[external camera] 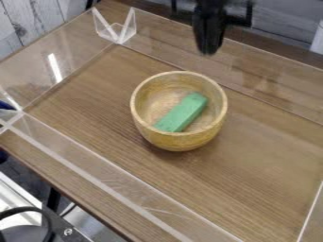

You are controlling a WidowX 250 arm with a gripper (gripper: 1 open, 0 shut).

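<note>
A round wooden bowl point(149, 99) sits on the wooden table, with a green block point(182, 112) lying inside it. The dark gripper point(210, 45) hangs above and behind the bowl at the top of the view, apart from it and blurred; whether its fingers are open or shut is hard to make out, and nothing visible hangs from it.
A clear plastic piece point(115, 28) stands at the back left. The wooden table point(252, 180) is bare to the right and front of the bowl. A black cable loops at the bottom left corner.
</note>
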